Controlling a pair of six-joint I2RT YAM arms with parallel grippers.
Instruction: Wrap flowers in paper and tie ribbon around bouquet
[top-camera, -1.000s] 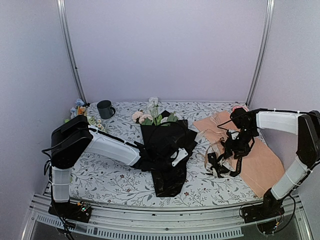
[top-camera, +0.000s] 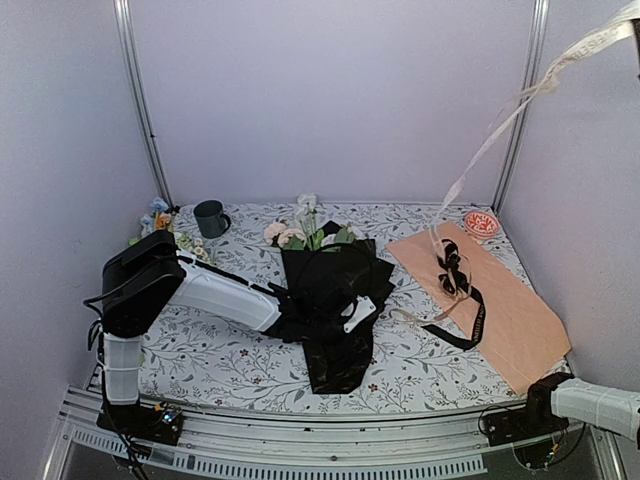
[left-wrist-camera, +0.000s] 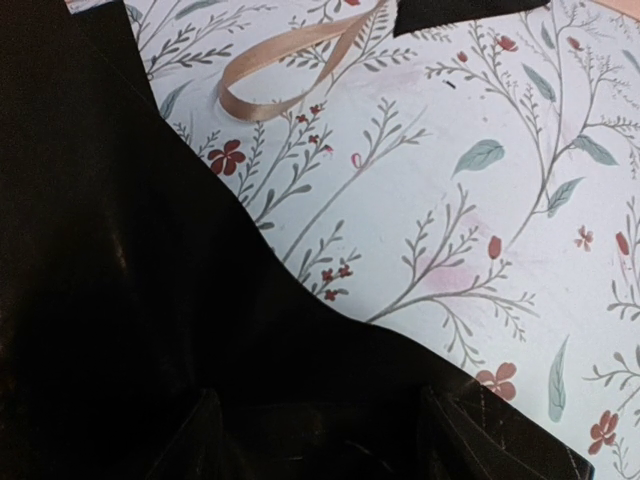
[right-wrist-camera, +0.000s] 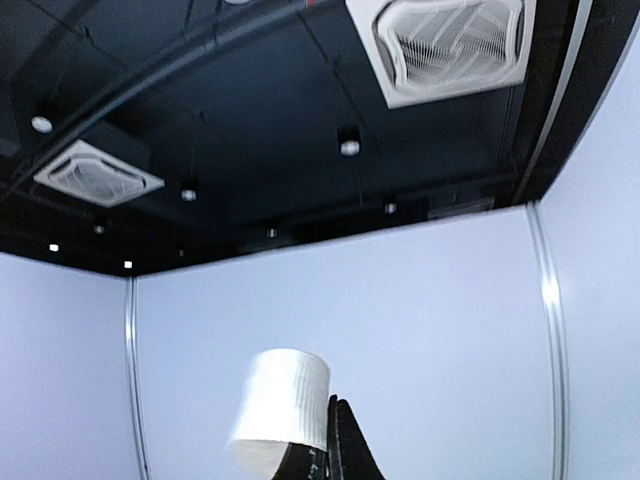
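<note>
The bouquet's pale flowers (top-camera: 290, 235) stick out of a black wrap (top-camera: 340, 370) on the table. My left gripper is at the wrap, its dark fingers apart; how they sit against the wrap is hard to make out. High at the top right edge of the top view, a white ribbon (top-camera: 550, 80) rises from the table. In the right wrist view my right gripper is shut on this ribbon (right-wrist-camera: 285, 400). A black ribbon (top-camera: 475, 330) lies bunched around its lower end, and a thin peach ribbon (left-wrist-camera: 260, 100) loops nearby.
Peach paper (top-camera: 510, 320) covers the right side of the table. A dark mug (top-camera: 211, 219) stands at the back left, beside more flowers (top-camera: 157, 218). At the back right is a round red-and-white item (top-camera: 481, 223). The front left tabletop is mostly clear.
My right arm has swung up from the ribbons on the table, mostly out of the top view, pulling the white ribbon up with it. The left arm has stayed still.
</note>
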